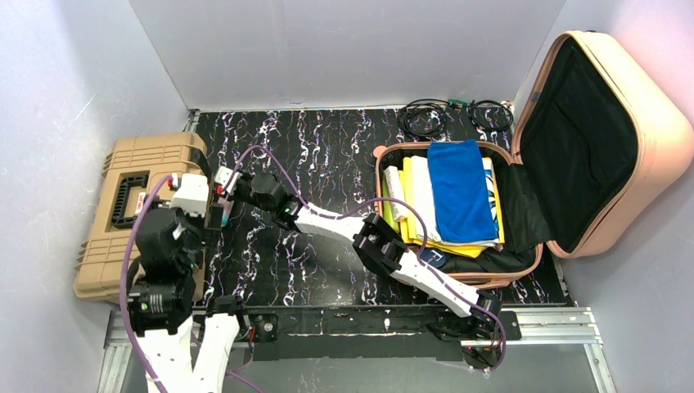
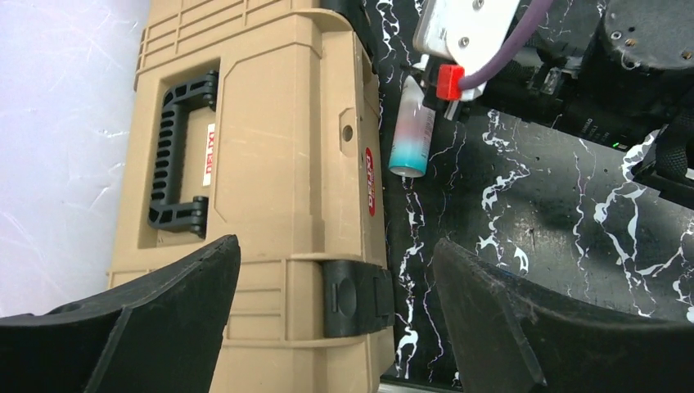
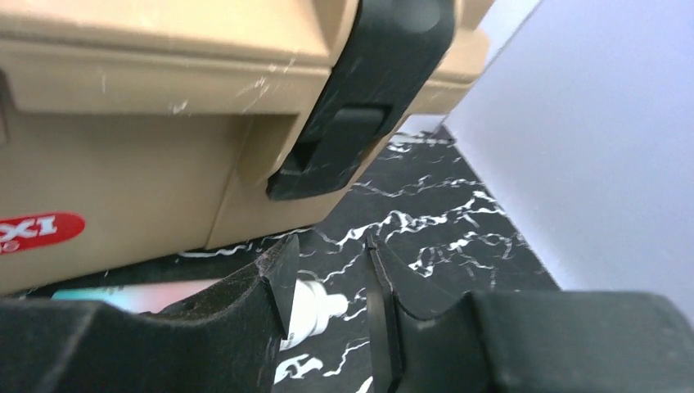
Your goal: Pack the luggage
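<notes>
A small white, pink and teal bottle (image 2: 412, 135) lies on the dark table close beside the tan case. My right gripper stands open over it; in the right wrist view the bottle's capped end (image 3: 309, 313) shows below and beyond the gap of the right gripper, partly hidden by one finger. My left gripper is open above the case's edge, with nothing between its fingers. Far to the right lies the open pink suitcase (image 1: 536, 260), holding a blue cloth (image 1: 465, 192), yellow and white folded items and a white roll (image 1: 395, 193).
The tan case (image 1: 131, 176), with a black handle, stands along the left wall. Coiled black cables (image 1: 424, 120) lie at the back. Bare marble-patterned table (image 1: 307, 164) stretches between case and suitcase, with the right arm crossing it.
</notes>
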